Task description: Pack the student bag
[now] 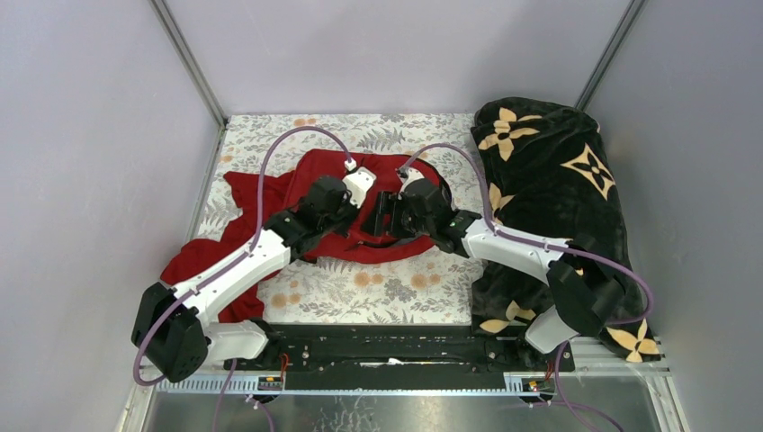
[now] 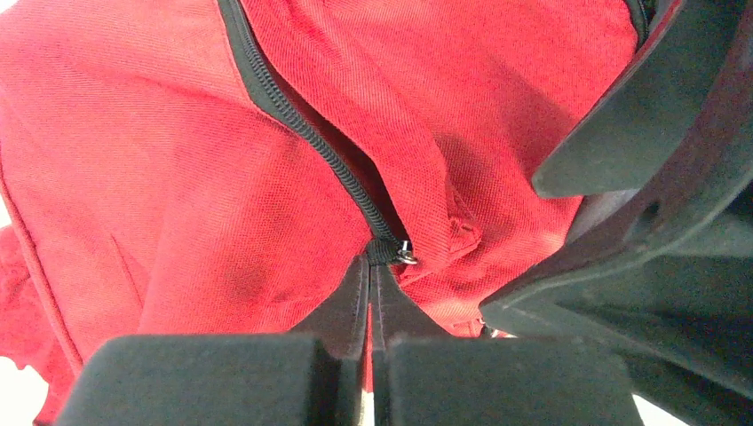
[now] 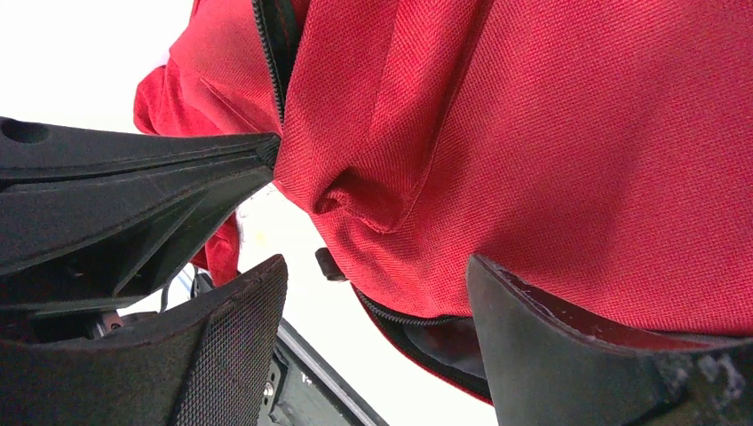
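Observation:
The red bag (image 1: 315, 171) lies spread on the patterned mat. Its black zipper (image 2: 311, 133) runs down to the tip of my left gripper, shut on the zipper end beside a small metal pull (image 2: 407, 255). My right gripper stands open over the bag just right of the left one, its fingers around loose red fabric with a fold (image 3: 364, 195) between and beyond them. A second zipper (image 3: 391, 312) shows below that fold in the right wrist view.
A black patterned blanket (image 1: 549, 180) fills the right side. Red cloth (image 1: 207, 256) spreads to the lower left. The mat (image 1: 387, 297) is clear along the front and back.

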